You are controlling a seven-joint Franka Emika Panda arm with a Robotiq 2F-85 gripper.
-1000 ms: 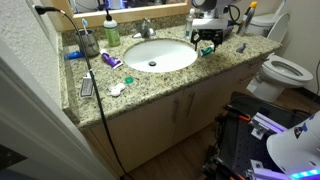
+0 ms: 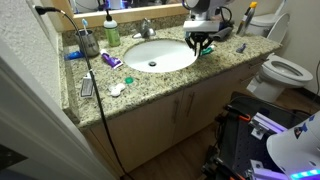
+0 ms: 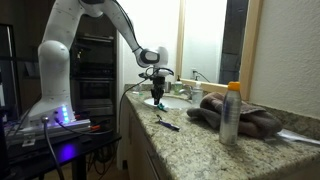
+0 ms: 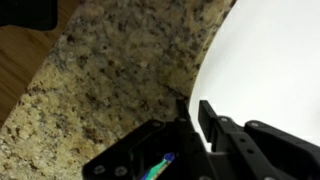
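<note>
My gripper hangs over the counter at the right end of the white sink. Two dark fingertips stand a little apart in the wrist view, with a narrow gap and nothing visible between them; the gripper is partly open at the sink's rim. A teal item shows close by on the counter. Part of a shiny blue-green thing peeks out beneath the gripper's left side, mostly hidden. From the other side, the gripper appears just above a small teal thing.
Speckled granite counter surrounds the sink. A purple item and a small green-and-white thing lie left of the sink. A green soap bottle stands behind. Nearer the second camera are a spray bottle and a dark towel.
My gripper has shifted slightly left, toward the sink's edge, and its fingers now show apart from the teal item. The sink and other counter items have not moved.
</note>
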